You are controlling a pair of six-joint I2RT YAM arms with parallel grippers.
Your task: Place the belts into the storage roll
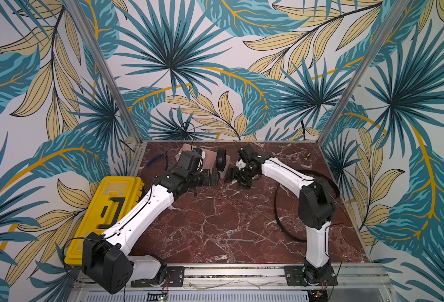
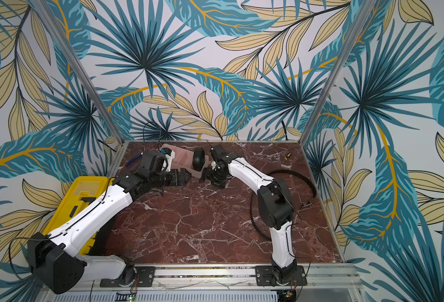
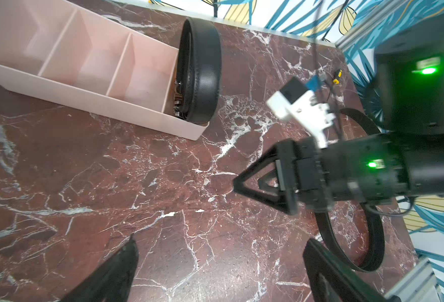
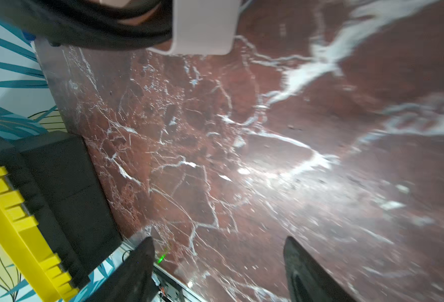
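The pink divided storage tray (image 3: 86,103) rests at the back centre; a coiled black belt (image 3: 199,70) stands upright in its end compartment. Another black belt (image 3: 372,236) lies in a loose loop on the right of the table. My left gripper hangs in front of the tray, open and empty. My right gripper is beside the tray's right end, near that coiled belt, its fingers apart with bare table between them.
A yellow toolbox (image 1: 96,221) stands at the left edge. Blue pliers (image 1: 156,158) lie back left, a small yellow tool (image 1: 307,156) back right. The front middle is clear.
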